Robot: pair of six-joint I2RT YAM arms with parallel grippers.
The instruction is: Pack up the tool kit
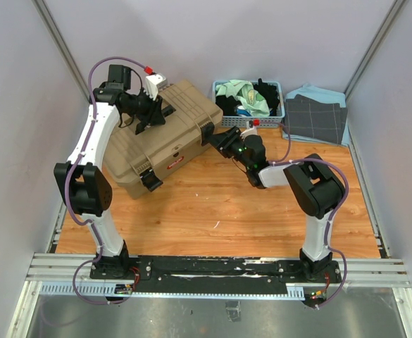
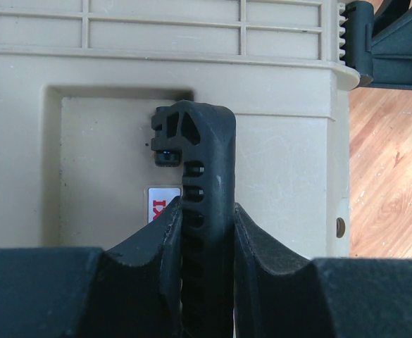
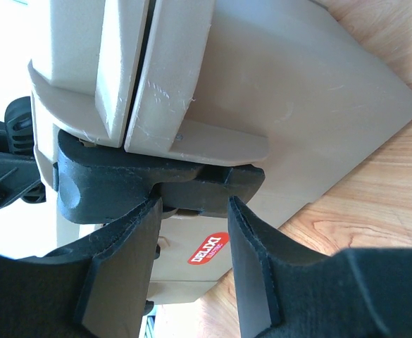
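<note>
A tan hard case [image 1: 132,144] lies at an angle on the left of the table, its lid down. My left gripper is over the lid, its fingers against both sides of the black handle [image 2: 209,151]. At the case's front right corner, my right gripper is shut on a black latch [image 3: 216,189]; the latch's top end reaches over the rim. The other front latch [image 1: 151,179] hangs near the left corner, with no gripper at it. What the case holds is hidden.
Behind the right gripper stands a blue basket [image 1: 258,121] with green and black cloths. Folded dark and light blue cloths [image 1: 318,118] lie at the back right. The wooden table [image 1: 213,218] is bare at the front and middle.
</note>
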